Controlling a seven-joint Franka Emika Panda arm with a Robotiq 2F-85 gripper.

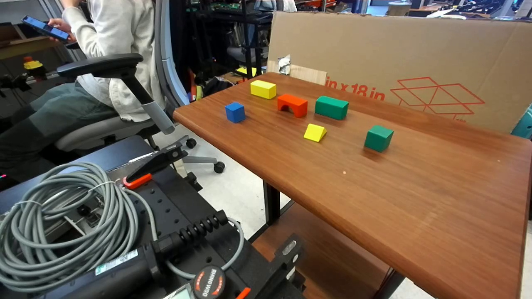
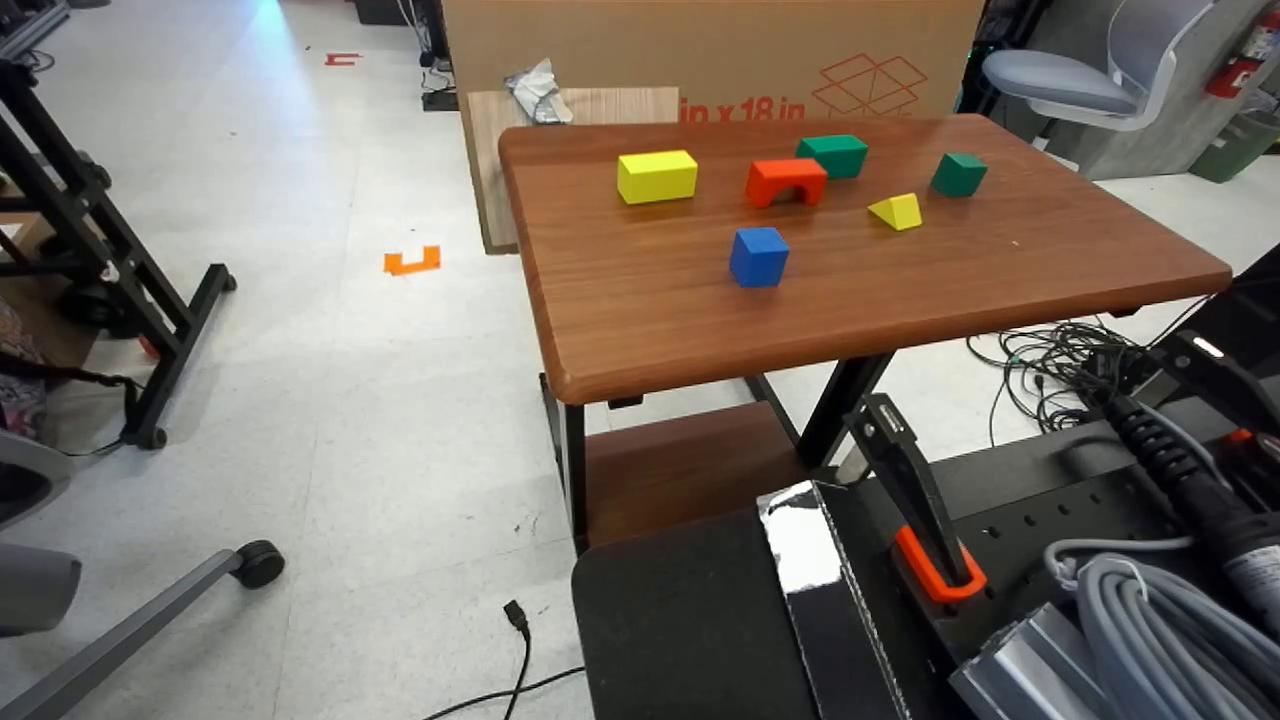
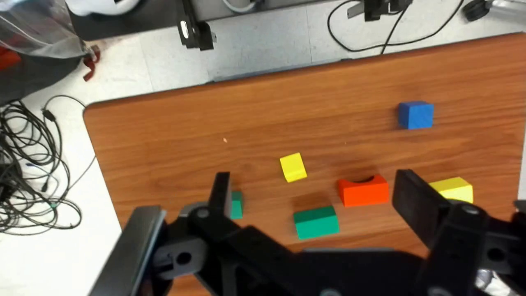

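Seen from above in the wrist view, my gripper stands open over the table, its fingers wide apart and holding nothing. Beneath it lie a yellow wedge (image 3: 293, 167), a green rectangular block (image 3: 317, 223) and an orange arch (image 3: 363, 191). One finger partly covers a green cube (image 3: 236, 205), and the other hides part of a yellow rectangular block (image 3: 454, 189). Off to the upper right sits a blue cube (image 3: 418, 115). All the blocks rest apart on the wood in exterior view 2. Neither exterior view has the gripper in it.
A tall cardboard sheet (image 1: 399, 55) stands along the table's far side. The brown tabletop (image 1: 439, 209) is bare at the right in exterior view 1. A black cart (image 2: 684, 624) with clamps and coiled grey cable (image 1: 65, 224) stands by the near side.
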